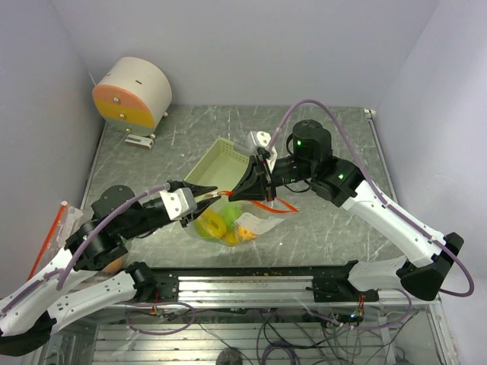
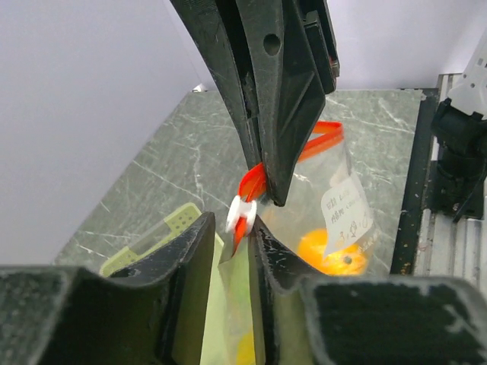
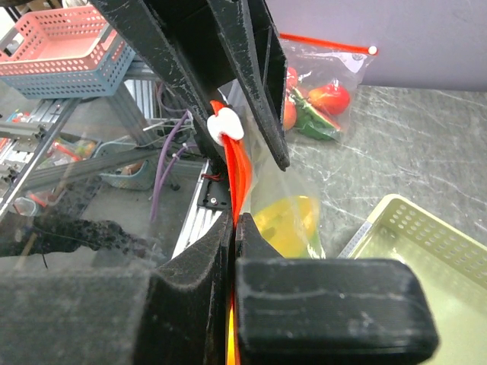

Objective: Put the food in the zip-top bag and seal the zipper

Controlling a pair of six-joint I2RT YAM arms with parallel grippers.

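The clear zip top bag [image 1: 259, 223] hangs at the table's middle with yellow, green and orange food [image 1: 211, 224] inside. Its red zipper [image 2: 323, 141] runs along the top edge, and a white slider [image 2: 242, 214] sits at one end. My right gripper [image 1: 231, 198] is shut on the zipper strip near that end. Around the slider, my left gripper [image 1: 216, 195] stands part open; in the right wrist view its two fingers [image 3: 242, 57] show on either side of the slider [image 3: 226, 125]. Whether they touch it, I cannot tell.
Behind the bag lies a pale green basket [image 1: 218, 166], its visible part empty. Another red-topped bag of food [image 3: 323, 95] stands at the left side. A white and orange drum-shaped object [image 1: 133, 93] is at the back left. Bare table lies on the right.
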